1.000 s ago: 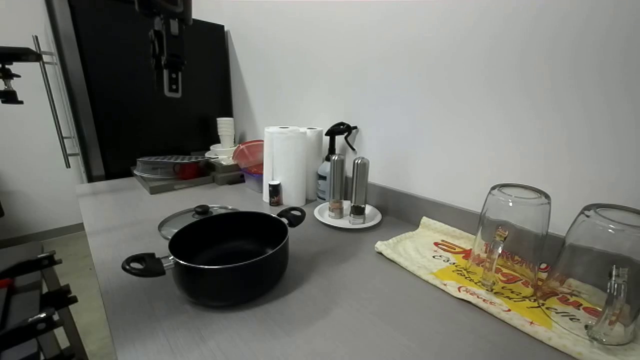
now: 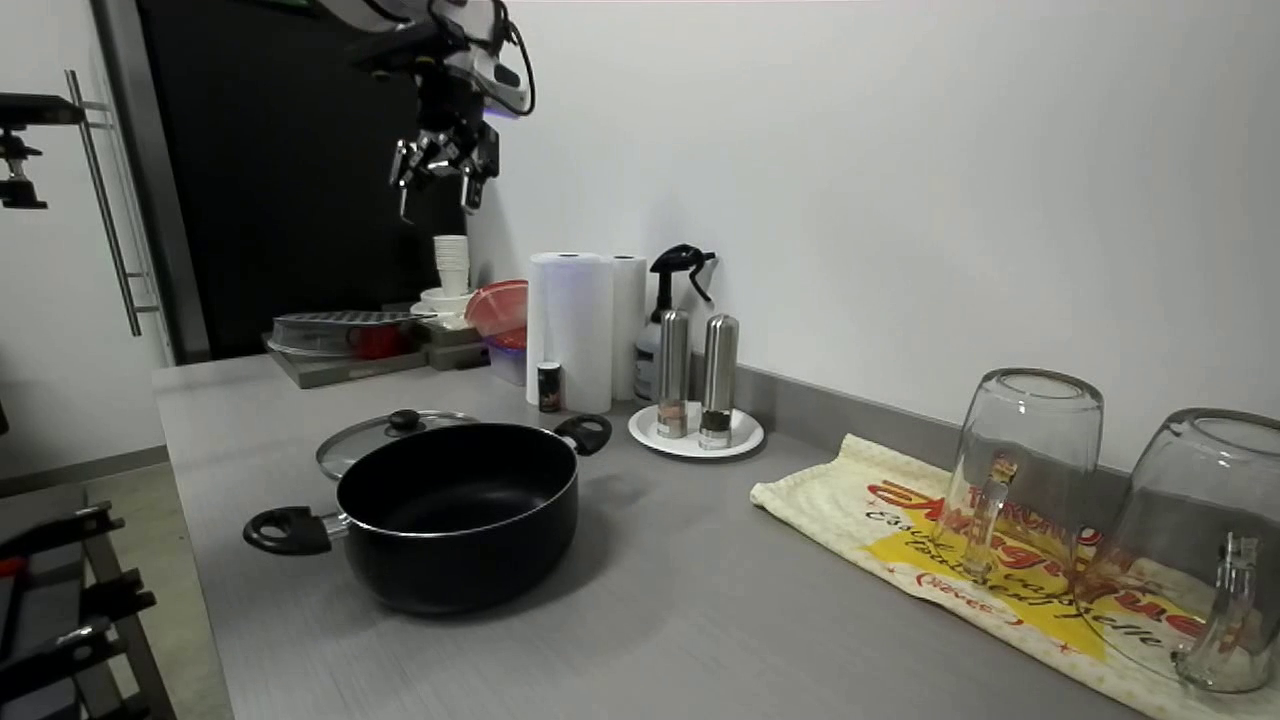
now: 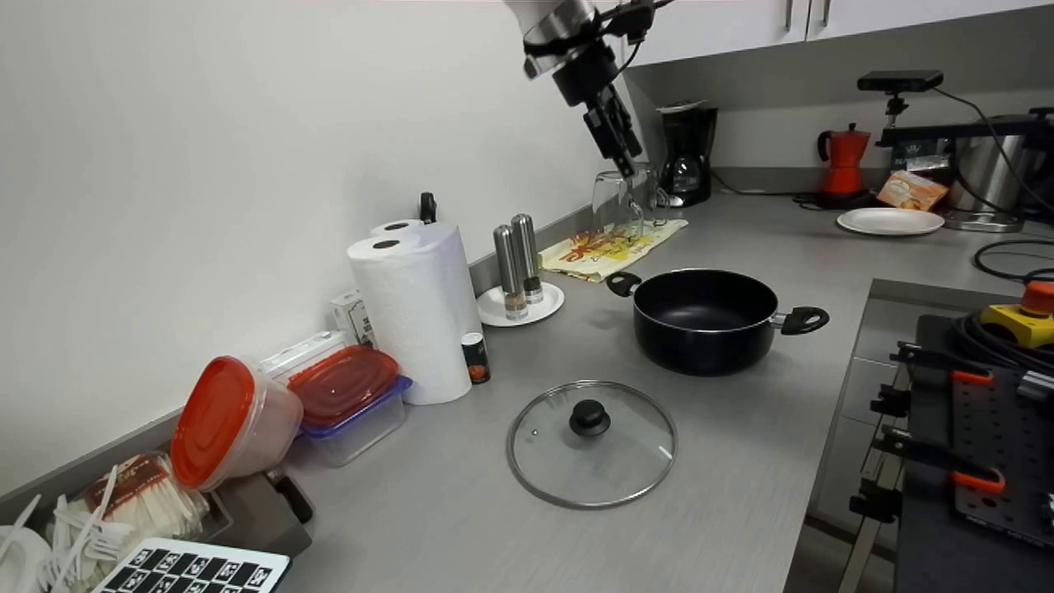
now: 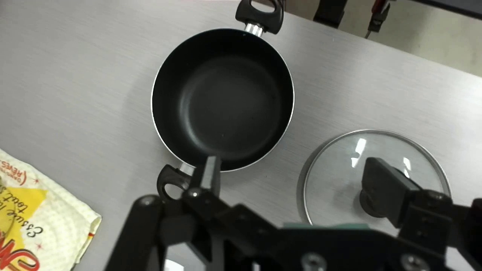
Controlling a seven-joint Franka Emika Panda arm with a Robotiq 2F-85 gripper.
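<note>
My gripper point(image 2: 439, 206) hangs high above the counter, its fingers spread wide with nothing between them. In the wrist view one finger point(image 4: 210, 176) overlaps the near rim of a black two-handled pot point(image 4: 230, 95), and the other covers part of a glass lid's knob point(image 4: 371, 204); both are far below. The pot is empty and uncovered. Beside it the glass lid point(image 3: 593, 459) lies flat on the counter, black knob up, apart from the pot.
Two steel mills stand on a white plate point(image 3: 489, 308) by the wall. Paper towel rolls point(image 2: 570, 330) and a small dark shaker point(image 3: 475, 357) are nearby. Upturned glass mugs point(image 2: 1020, 468) rest on a printed cloth point(image 2: 840, 492). Counter point(image 3: 721, 474) right of the lid is bare.
My gripper has shifted to the right in exterior view 1 and turned, so both fingers now show apart there. Pot, lid and the other objects have stayed put.
</note>
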